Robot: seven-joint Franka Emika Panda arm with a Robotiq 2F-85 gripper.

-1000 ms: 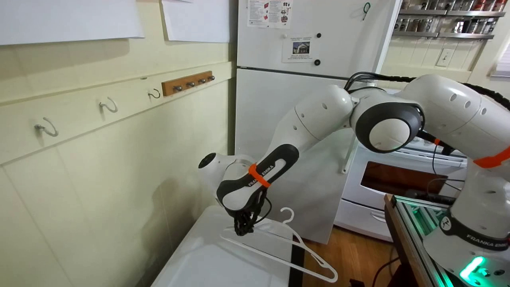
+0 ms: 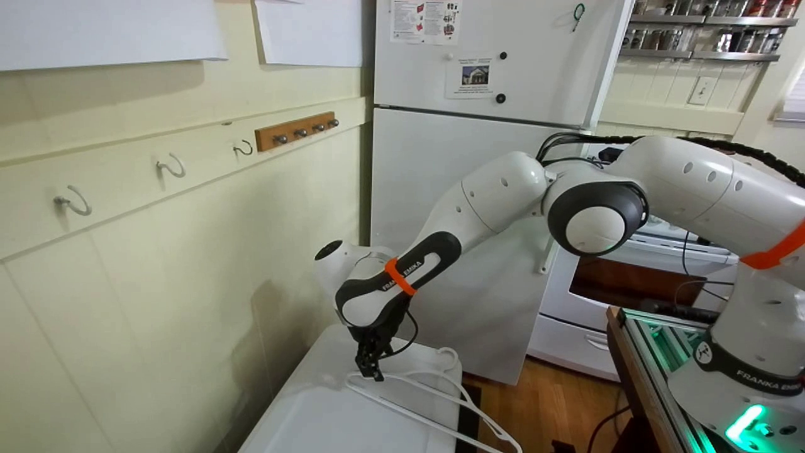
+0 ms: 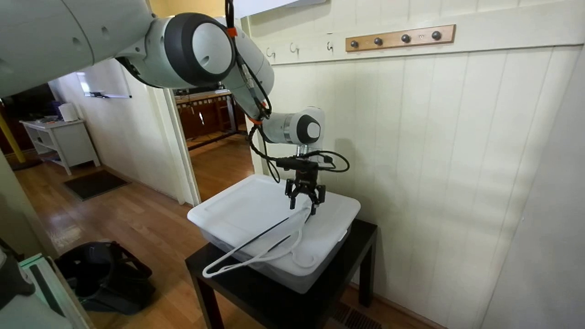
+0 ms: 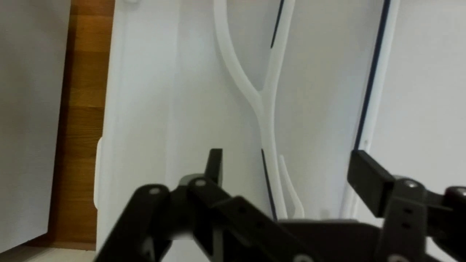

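Observation:
A white clothes hanger (image 2: 422, 415) (image 3: 218, 269) lies on the white lid (image 2: 317, 411) (image 3: 241, 205) of a storage bin, one corner jutting past the lid's edge. Just above it, pointing down, is my black gripper (image 2: 370, 374) (image 3: 303, 207). In the wrist view the gripper stands open, with its fingers wide apart. The forked part of the hanger (image 4: 267, 126) runs through the gap below, clear of both fingertips as far as shows. Its long straight bar passes close by the right finger (image 4: 371, 181); whether they touch, I cannot tell.
A black table (image 3: 368, 274) carries the bin, close against the panelled wall (image 3: 438, 164). Metal hooks (image 2: 172, 165) and a wooden peg rack (image 2: 295, 131) are fixed on that wall. The fridge (image 2: 453, 196) stands beyond the bin.
The hanger has come down from a raised, tilted pose to lie lower across the lid, its hook dropping too. My gripper has moved slightly left and lower, and its fingers have spread.

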